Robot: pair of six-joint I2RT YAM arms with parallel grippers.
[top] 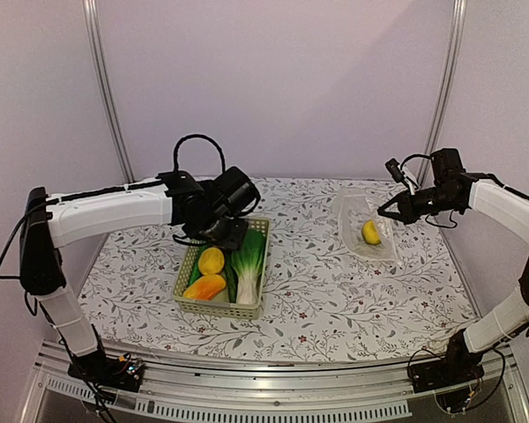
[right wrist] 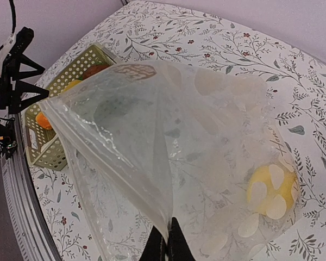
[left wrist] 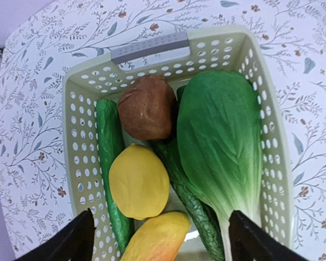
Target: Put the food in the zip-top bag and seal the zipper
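Observation:
A plastic basket [left wrist: 277, 163] holds a brown potato [left wrist: 145, 106], a yellow fruit [left wrist: 138, 179], an orange-yellow mango [left wrist: 155, 236], bok choy [left wrist: 217, 136], a cucumber [left wrist: 108, 147] and another long green vegetable [left wrist: 195, 217]. Above them my left gripper has its fingers apart and empty. At the right, the clear zip bag [top: 361, 247] lies with a yellow item [right wrist: 271, 190] inside. My right gripper is shut on the bag's upper edge, lifting it.
The patterned table [top: 326, 308] is clear between basket and bag and along the front. Walls close in the back and both sides.

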